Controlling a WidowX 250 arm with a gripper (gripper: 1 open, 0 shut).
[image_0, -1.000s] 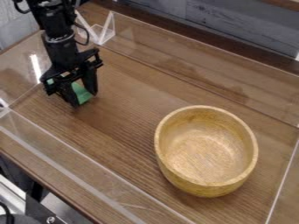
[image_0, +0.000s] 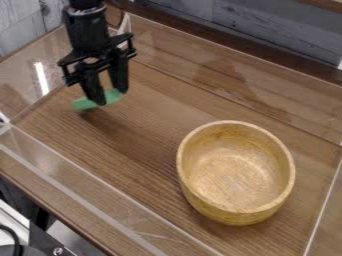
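The black gripper (image_0: 96, 70) is at the upper left of the camera view, its fingers holding a green object (image_0: 94, 100) near the left side of the wooden table (image_0: 147, 180). The green object sits behind and below the fingers, partly hidden by them. The gripper's fingers are too dark and small to read clearly, but they hold the green object.
A large empty yellow round bowl (image_0: 235, 172) stands at the lower right. The table's middle and upper right are clear. Raised edges border the table, and cables lie beyond it at the lower left.
The gripper has moved up and to the right in the view. The green object now shows more below and left of the fingers, slightly higher than before.
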